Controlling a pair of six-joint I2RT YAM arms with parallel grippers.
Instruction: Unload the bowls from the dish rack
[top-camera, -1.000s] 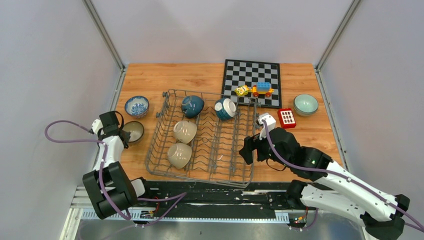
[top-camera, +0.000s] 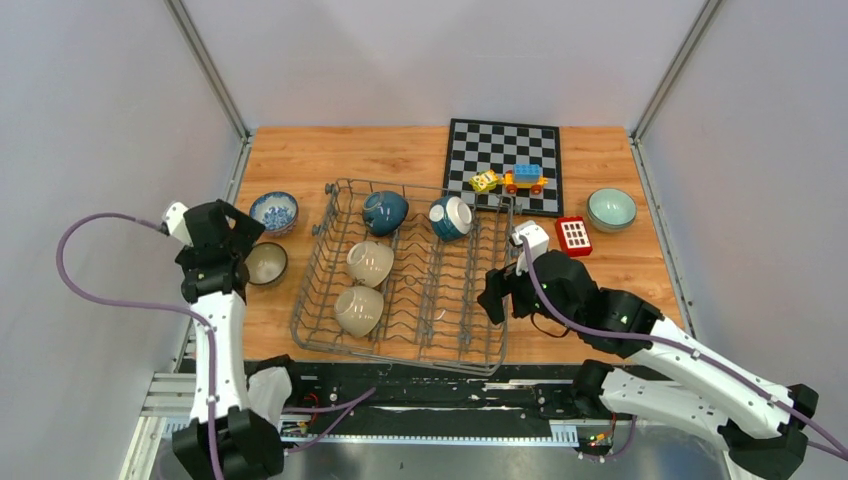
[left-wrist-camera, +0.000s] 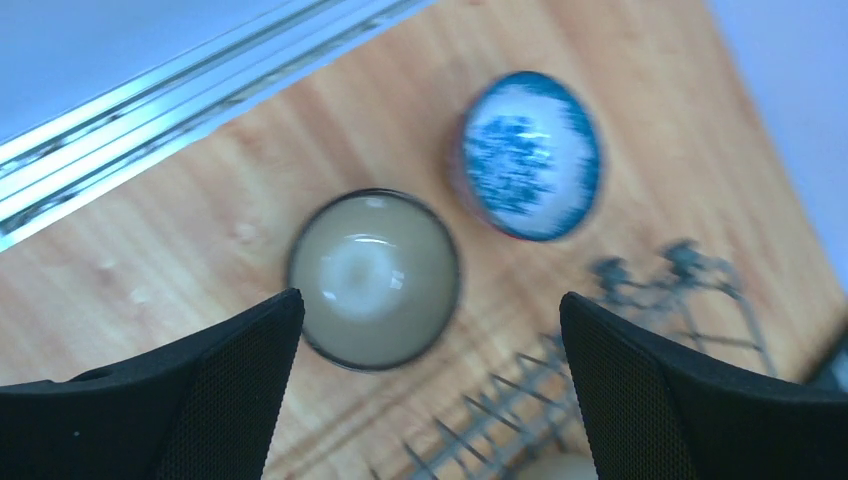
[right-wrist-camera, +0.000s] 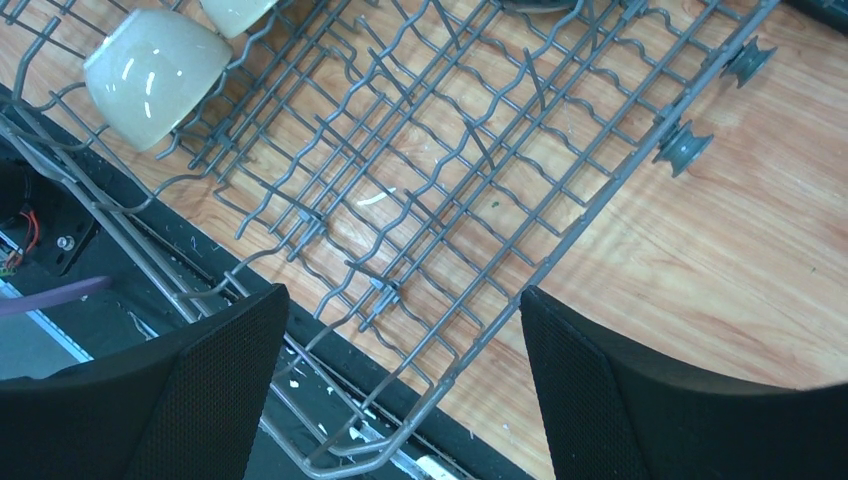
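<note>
The wire dish rack (top-camera: 300, 320) holds two cream bowls (top-camera: 358, 310) on its left side, a blue bowl (top-camera: 383, 212) and a teal-and-white bowl (top-camera: 446, 222) toward the back. A brown-grey bowl (top-camera: 267, 263) and a blue-patterned bowl (top-camera: 273, 212) sit on the table left of the rack. My left gripper is open above the brown-grey bowl, with nothing between its fingers. My right gripper stands open over the rack's front right corner, empty.
A mint bowl (top-camera: 611, 208) sits at the right beside a red block (top-camera: 573, 236). A chessboard (top-camera: 470, 150) with toys is at the back. Free table lies at the back left.
My left gripper has risen away from the brown-grey bowl, which stays on the table. The right arm has hardly moved.
</note>
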